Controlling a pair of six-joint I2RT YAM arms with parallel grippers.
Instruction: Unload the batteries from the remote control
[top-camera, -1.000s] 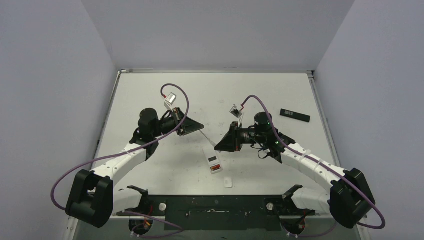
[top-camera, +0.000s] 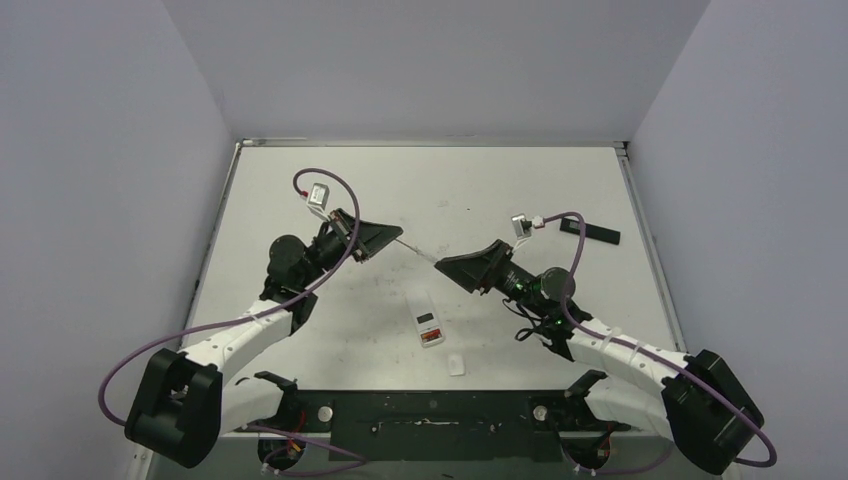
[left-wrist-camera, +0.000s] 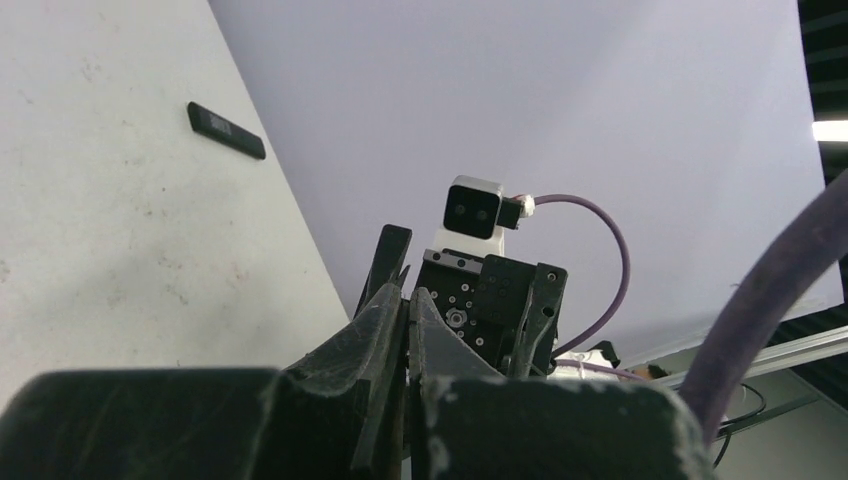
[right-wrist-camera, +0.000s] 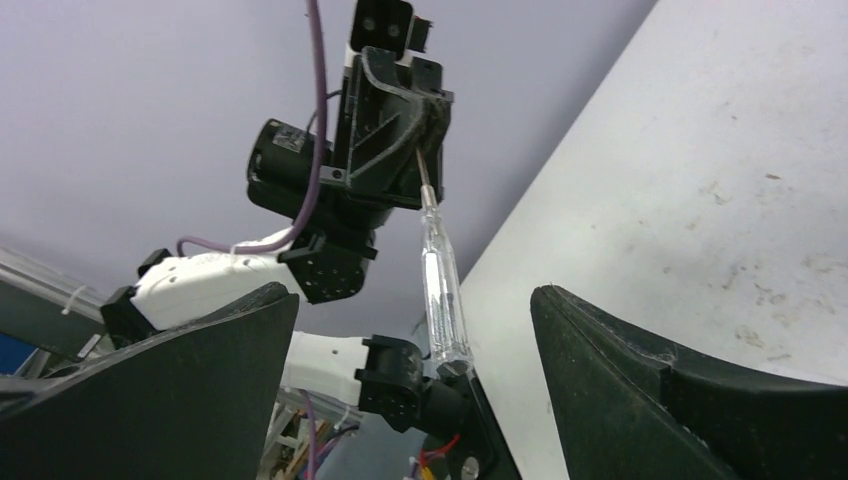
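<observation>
The white remote (top-camera: 427, 318) lies on the table, its battery bay uncovered with batteries (top-camera: 431, 336) inside. Its small white cover (top-camera: 456, 365) rests just below it. Above the table is a screwdriver (right-wrist-camera: 440, 285) with a clear handle and thin metal shaft. My left gripper (top-camera: 400, 232) is shut on the shaft's end; in the left wrist view its fingertips (left-wrist-camera: 385, 305) meet and the screwdriver is largely hidden. Facing it, my right gripper stands open; the handle shows between its spread fingers, touching neither in the right wrist view.
A black bar-like object (top-camera: 600, 233) lies at the table's right side, partly behind the right arm's cable in the top view. Grey walls (top-camera: 760, 200) bound the sides and back. The back of the white table (top-camera: 450, 180) is clear.
My right gripper has opened, turned and moved up and to the right. My left gripper has shifted slightly up and left with the screwdriver. The remote and cover have stayed put.
</observation>
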